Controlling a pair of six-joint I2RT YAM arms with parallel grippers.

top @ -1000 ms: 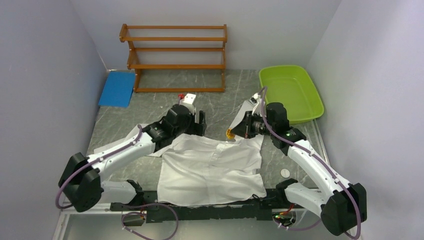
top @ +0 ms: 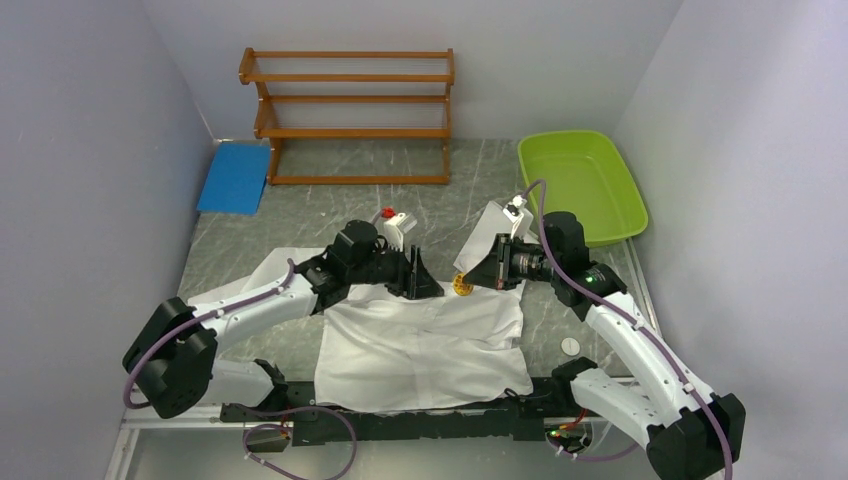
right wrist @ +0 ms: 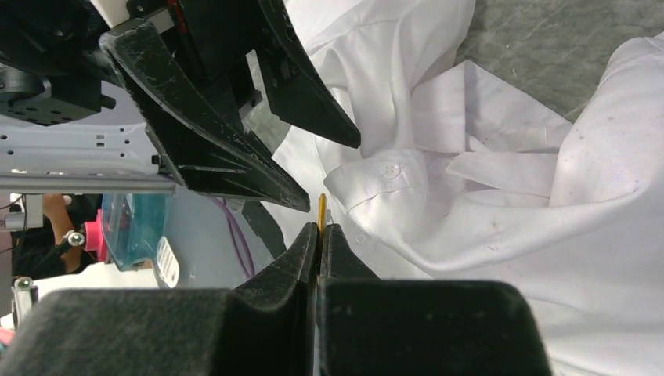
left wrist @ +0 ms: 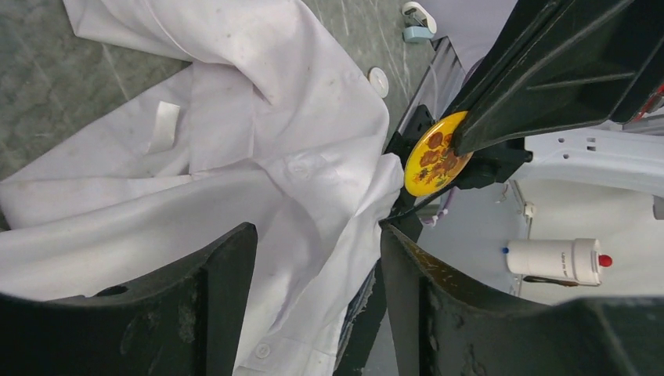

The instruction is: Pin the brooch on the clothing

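A white shirt [top: 420, 350] lies crumpled across the table, with folds and buttons showing in both wrist views. The round yellow brooch [top: 462, 284] with a flower pattern is held upright by my right gripper [top: 478, 279], shut on it; in the right wrist view it shows edge-on as a thin yellow strip [right wrist: 322, 210] above the fingertips. My left gripper [top: 428, 285] stands open just left of the brooch, over the shirt, its two fingers apart with nothing between them.
A wooden rack [top: 350, 132] stands at the back, a blue board [top: 231, 180] at back left, a green tray [top: 582, 185] at back right. A small white disc [top: 570, 347] lies on the bare table at front right.
My left gripper has moved rightward and toward the front, closer to the brooch. My right gripper, still holding the brooch, has shifted slightly right and toward the front.
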